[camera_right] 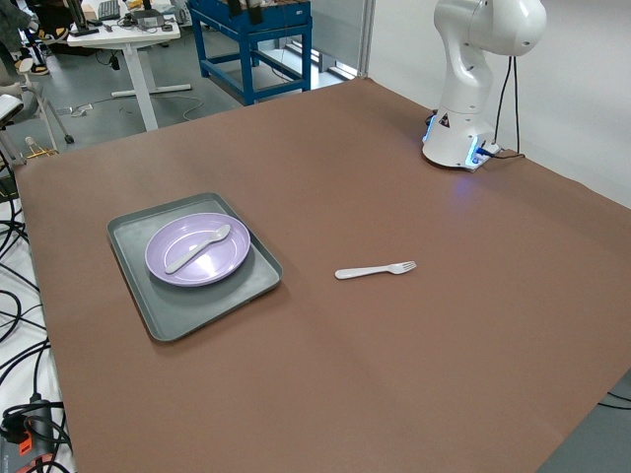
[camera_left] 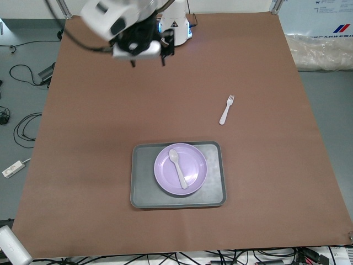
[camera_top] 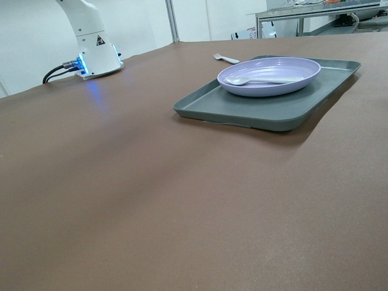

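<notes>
A grey tray (camera_left: 140,176) lies on the brown table, holding a lilac plate (camera_left: 196,168) with a white spoon (camera_left: 177,168) on it; the top view and right view (camera_right: 138,246) show the same. A white fork (camera_left: 226,110) lies apart on the table, beyond the tray. My gripper (camera_left: 148,62) is raised near the back of the table in the left view, far from the tray and fork; whether it is open or shut is unclear.
The robot base (camera_left: 175,33) stands at the table's back edge, with cables beside it. Most of the brown table (camera_left: 276,138) around the tray and fork is clear. Cables lie off the table's edges.
</notes>
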